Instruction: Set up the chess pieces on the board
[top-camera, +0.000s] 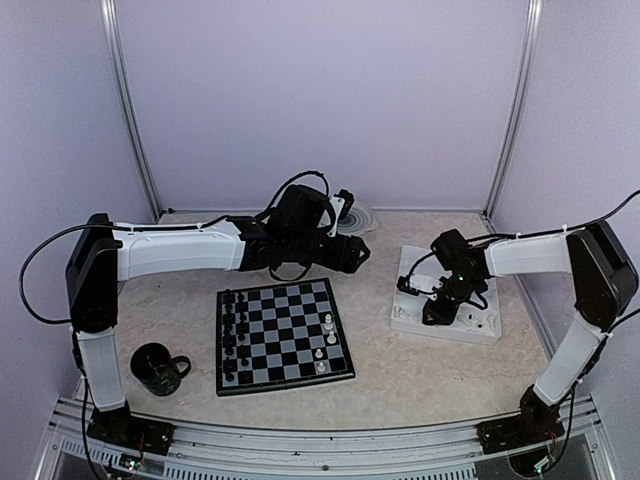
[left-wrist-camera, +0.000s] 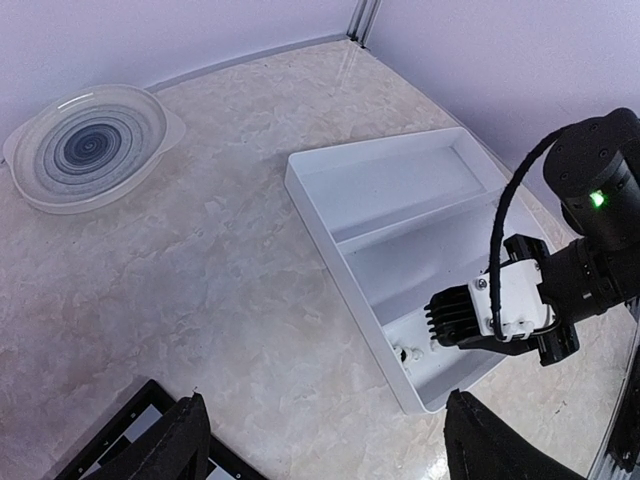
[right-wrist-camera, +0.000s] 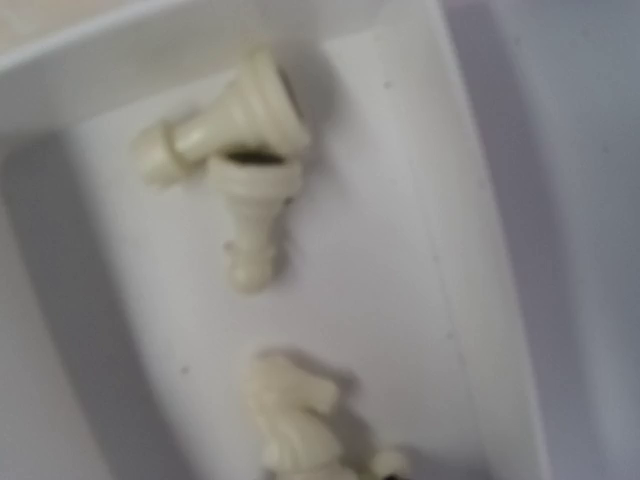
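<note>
The chessboard (top-camera: 285, 335) holds black pieces along its left side and several white pieces at the right. My left gripper (top-camera: 355, 255) hangs open above and behind the board, its two fingers at the bottom of the left wrist view with nothing between. My right gripper (top-camera: 438, 312) is low over the front of the white tray (left-wrist-camera: 355, 300). In the right wrist view, two white pieces (right-wrist-camera: 255, 230) lie touching in a compartment, with a white knight (right-wrist-camera: 300, 430) below them. The right gripper's fingertips are not in that view, so its opening is unclear.
A round dish with a spiral pattern (left-wrist-camera: 90, 155) sits at the back behind my left arm. A dark mug (top-camera: 155, 369) stands left of the board. The table between board and tray is clear.
</note>
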